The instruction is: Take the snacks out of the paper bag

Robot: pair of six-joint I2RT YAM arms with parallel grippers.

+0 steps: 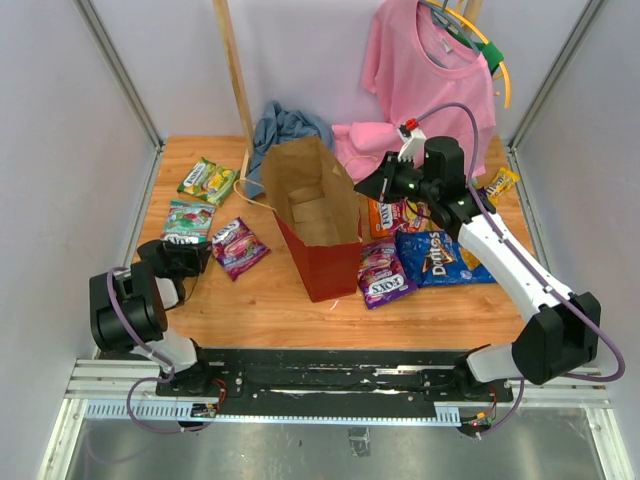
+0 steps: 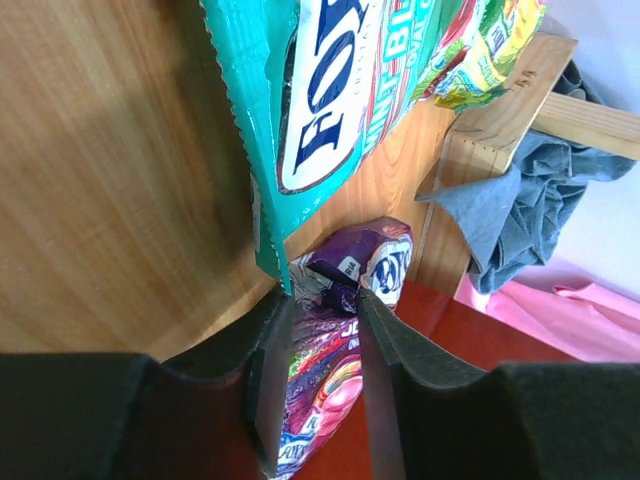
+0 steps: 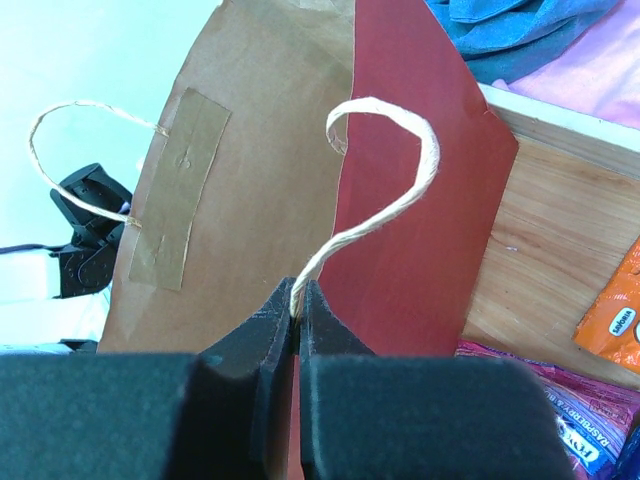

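Observation:
The paper bag [image 1: 315, 265], red outside and brown inside, stands open at the centre; its inner bottom looks bare. Snack packs lie both sides: a teal pack [image 2: 322, 120], a purple pack [image 2: 320, 390] and a green pack [image 1: 206, 181] left, Skittles [image 1: 383, 272] and blue Doritos [image 1: 440, 258] right. My left gripper is low beside the teal and purple packs, its fingers apart; whether anything is between them is unclear. My right gripper is shut on the white rope handle [image 3: 385, 215] at the bag's right rim.
A blue cloth [image 1: 280, 135] and pink clothing [image 1: 425, 70] with a wooden frame are at the back. An orange pack [image 3: 615, 305] lies right of the bag. Bare tabletop shows in front of the packs on both sides.

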